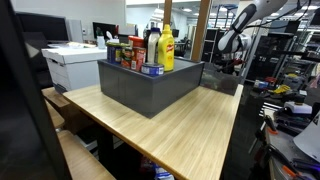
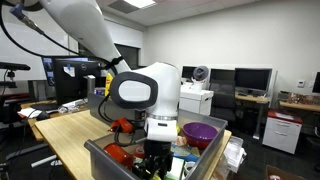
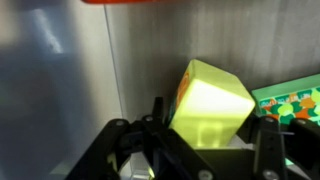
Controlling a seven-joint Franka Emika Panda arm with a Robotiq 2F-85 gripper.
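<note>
In the wrist view, my gripper reaches down with its fingers apart on either side of a small yellow-green box. The box stands tilted on the grey floor of a bin. Whether either finger touches it, I cannot tell. From exterior view 2, my gripper is low inside the grey bin, its fingertips mostly hidden by the front wall. A purple bowl and a red item lie in that bin. Exterior view 1 does show my gripper, small, at the far bin.
A green patterned packet lies right of the box, and a red edge crosses the top. Another grey bin holds cans and a yellow bottle. The wooden table before it is clear.
</note>
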